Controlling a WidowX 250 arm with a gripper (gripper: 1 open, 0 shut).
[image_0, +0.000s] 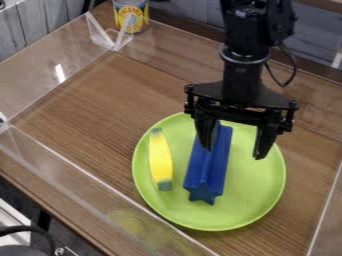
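My black gripper (238, 135) hangs open over a green plate (258, 195), its two fingers on either side of the upper end of a long blue block (207, 170). Whether the fingers touch the block, I cannot tell. A yellow piece (160, 160), elongated and upright in the view, lies left of the block on the plate.
A wooden table (87, 115) surrounds the plate, with clear space to the left. A can (131, 17) stands at the back left. Clear plastic edges and a dark cable run along the left side.
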